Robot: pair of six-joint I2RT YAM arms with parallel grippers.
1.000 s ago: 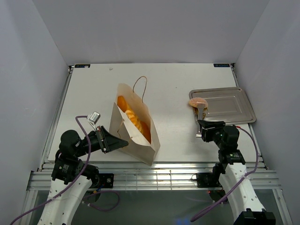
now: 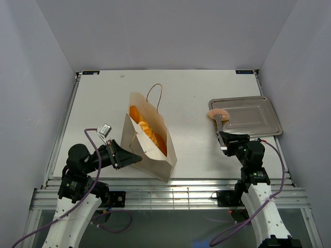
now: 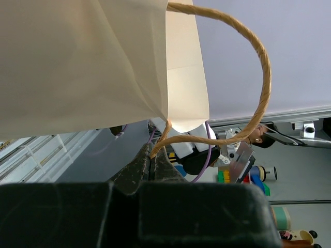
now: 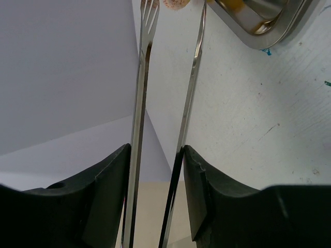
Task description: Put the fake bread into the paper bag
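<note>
The tan paper bag (image 2: 150, 164) stands open at centre-left, with several orange bread pieces (image 2: 147, 129) inside. My left gripper is shut on the bag's twisted handle (image 3: 265, 77). My right gripper has its fingers against both arms of the metal tongs (image 4: 138, 103), whose tips are apart. A round, pinkish-brown bread (image 2: 216, 112) is at the tray's left edge, under the tong tips in the top view. Only its edge shows between the tips in the right wrist view, so whether they touch it is unclear.
The silver tray (image 2: 253, 116) lies on the right of the white table (image 2: 191, 103), its visible floor bare. Clear tabletop separates bag and tray. A second bag handle (image 2: 161, 95) stands up at the back.
The rear end of the tongs has swung slightly right, and my right gripper has shifted a little. The left arm, bag and tray look unmoved.
</note>
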